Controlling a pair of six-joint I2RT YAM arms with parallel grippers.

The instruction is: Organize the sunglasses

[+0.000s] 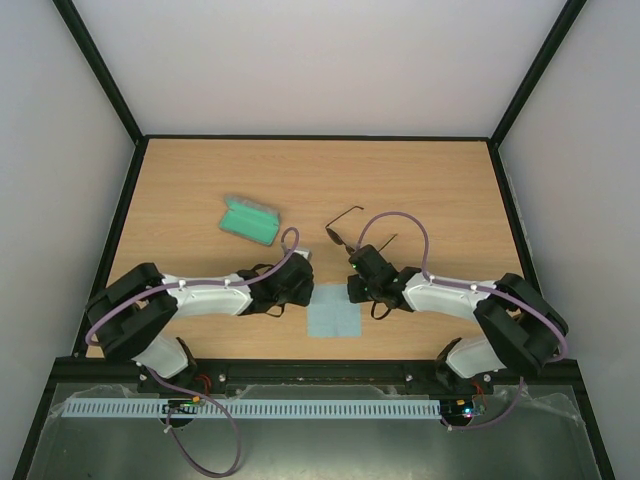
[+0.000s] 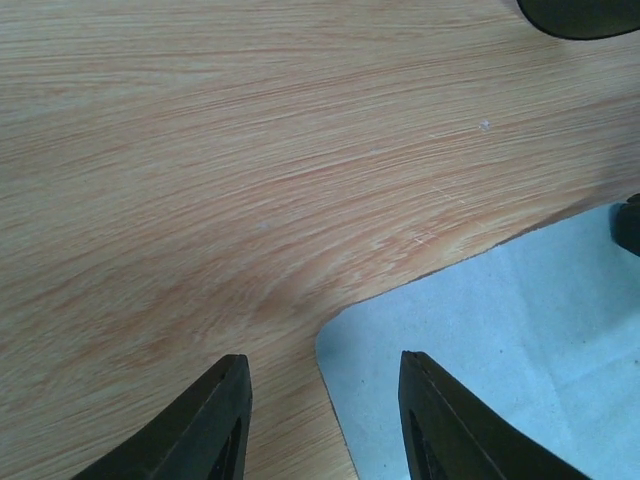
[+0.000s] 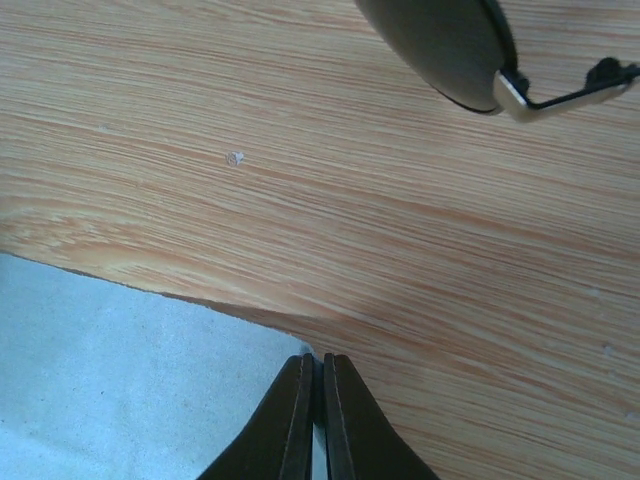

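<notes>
A pale blue cloth (image 1: pixel 333 314) lies spread between my two grippers. The tips of my right gripper are shut on its corner, and the cloth (image 3: pixel 130 370) stretches off to the left of them. My left gripper is open, its fingers on either side of the cloth's other far corner, with the cloth (image 2: pixel 470 340) reaching under the right finger. Beyond the grippers lie the sunglasses (image 1: pixel 335 236), temples unfolded, partly hidden by the right arm. One lens (image 3: pixel 440 45) shows in the right wrist view. The green case (image 1: pixel 250 222) sits farther back on the left.
Both arms reach in low over the front of the wooden table (image 1: pixel 420 170). The back and right of the table are clear. A small pale object (image 1: pixel 303 252) shows just behind the left gripper, possibly part of it.
</notes>
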